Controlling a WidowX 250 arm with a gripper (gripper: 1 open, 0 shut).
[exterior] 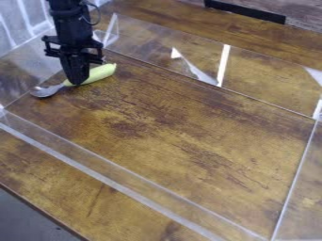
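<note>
My black gripper (75, 73) is at the upper left, lowered over a pale yellow-green elongated object (97, 72) that lies on the wooden table inside clear walls. A grey spoon-like piece (45, 90) extends from that object toward the lower left. The gripper's fingertips are at the object's left part; they are small and dark, and I cannot see whether anything is between them.
Low transparent walls enclose the wooden surface (176, 141). The middle and right of the enclosed area are bare. Bright strips show on the back wall.
</note>
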